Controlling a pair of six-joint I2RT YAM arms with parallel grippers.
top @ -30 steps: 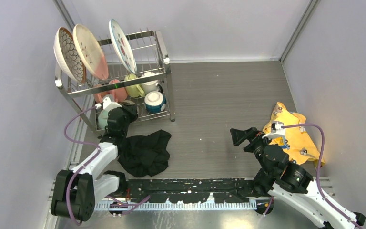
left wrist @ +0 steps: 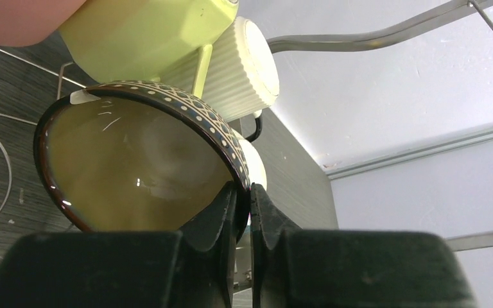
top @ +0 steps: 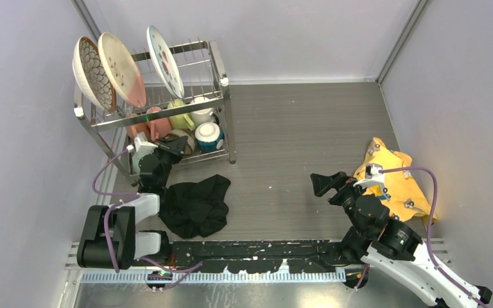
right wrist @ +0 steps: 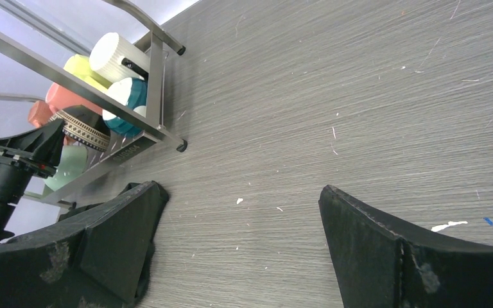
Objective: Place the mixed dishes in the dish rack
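The dish rack [top: 226, 115] holds three upright plates or bowls [top: 122, 70] on its upper tier. Below are pink, yellow [left wrist: 142, 38] and white ribbed mugs [left wrist: 250, 64], a blue-and-white cup [top: 209, 136] and a pale green piece [right wrist: 70, 168]. My left gripper is shut on the rim of a brown patterned bowl [left wrist: 103, 167], which lies tilted on its side among the lower-tier dishes. My right gripper [top: 321, 183] stands open over bare floor at right, nothing between its fingers.
A black cloth [top: 196, 205] lies in front of the rack, below my left arm. A yellow cloth [top: 404, 192] with small items on it lies at the right wall, behind my right arm. The middle and back-right floor is clear.
The left arm has shifted slightly, its elbow moving right and up in the top view, with the gripper staying at the lower tier. The right arm is unchanged.
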